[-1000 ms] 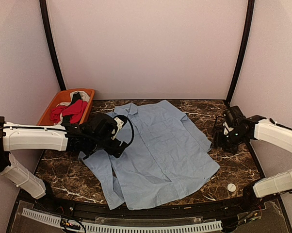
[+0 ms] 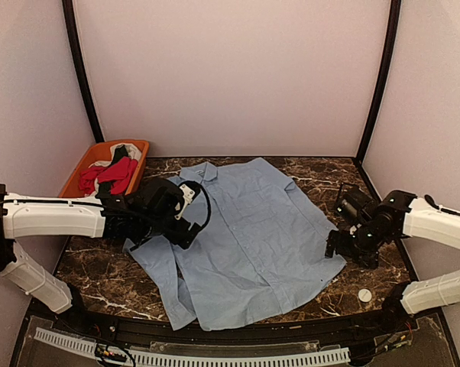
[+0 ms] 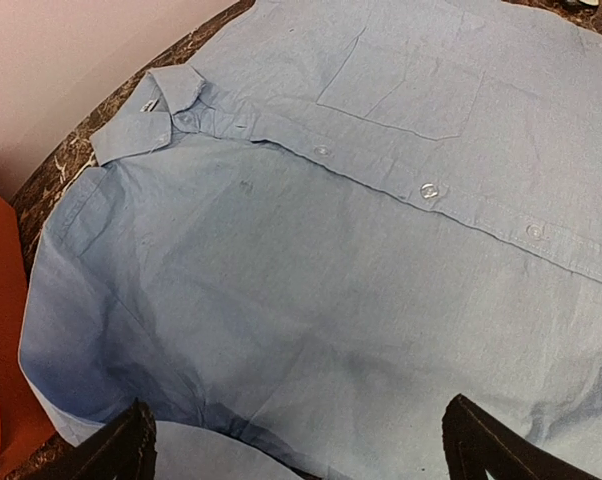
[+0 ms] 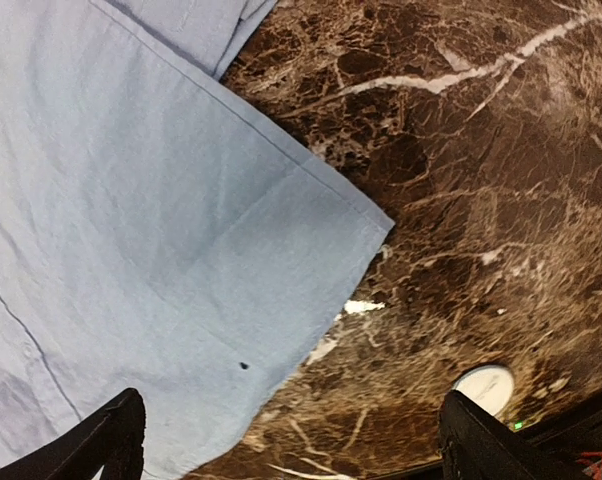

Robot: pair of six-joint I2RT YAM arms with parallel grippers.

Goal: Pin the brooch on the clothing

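Observation:
A light blue button shirt [image 2: 253,229] lies spread on the dark marble table, its collar at the back. My left gripper [image 2: 180,229] hangs open over the shirt's left side; in the left wrist view its fingers frame the fabric with nothing between them. My right gripper [image 2: 351,252] is open above the shirt's lower right edge. A small round white disc [image 4: 484,388] lies on the bare marble below it, near the front right; I cannot tell whether it is the brooch.
An orange bin [image 2: 87,164] with red, white and dark cloth stands at the back left. Bare marble [image 2: 322,172] shows at the back right and around the shirt. Walls close in the sides and back.
My right gripper has moved toward the front of the table and slightly left, over the shirt's edge. The left arm and shirt have not visibly moved.

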